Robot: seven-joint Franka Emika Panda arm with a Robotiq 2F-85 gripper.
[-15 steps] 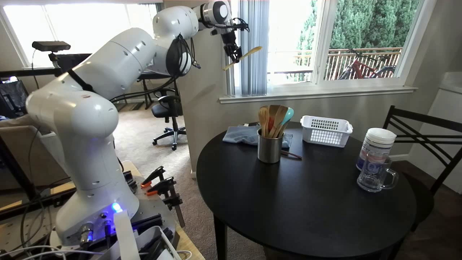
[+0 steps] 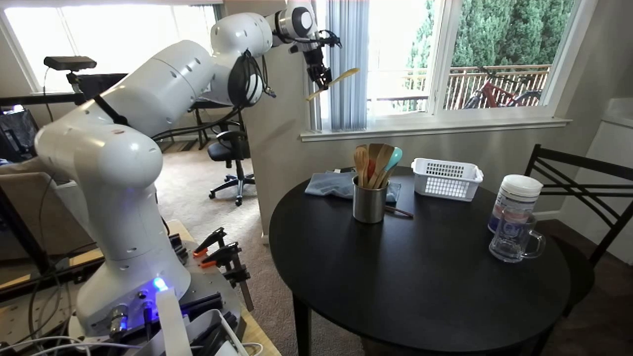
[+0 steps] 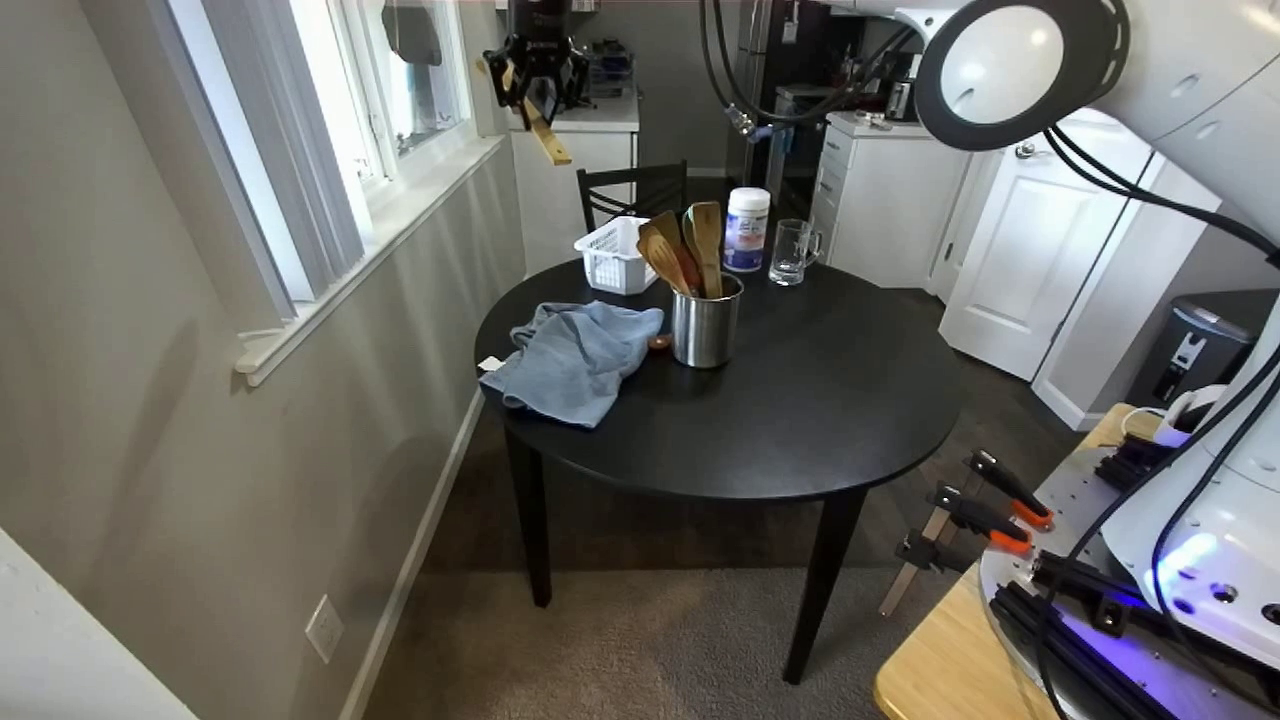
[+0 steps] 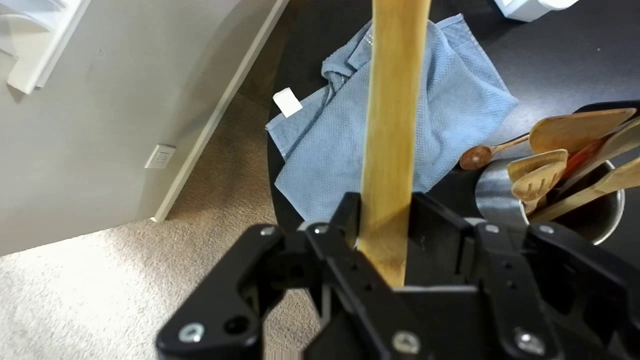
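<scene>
High above the far-left side of the table, my gripper [image 2: 323, 82] is shut on a long, flat wooden utensil [image 2: 345, 74]. In the wrist view the pale wooden strip [image 4: 393, 120] runs from between the fingers up past the top of the frame, so its far end is hidden there. Exterior view 2 shows the gripper [image 3: 536, 96] near the window, with one end of the wooden utensil [image 3: 549, 138] slanting downward. Below, a steel canister [image 2: 369, 204] holds several wooden utensils and a turquoise one [image 2: 394, 157].
A crumpled blue cloth [image 3: 576, 354] lies beside the canister, with a brown wooden spoon [image 4: 478, 157] close by. Toward the back stands a white basket [image 2: 448, 180]. A white-lidded tub [image 2: 518, 193] and a glass mug [image 2: 511, 240] are at the right. The table's front [image 2: 409, 296] is clear.
The gripper and the wooden utensil in it have dropped very slightly. Everything on the table looks the same.
</scene>
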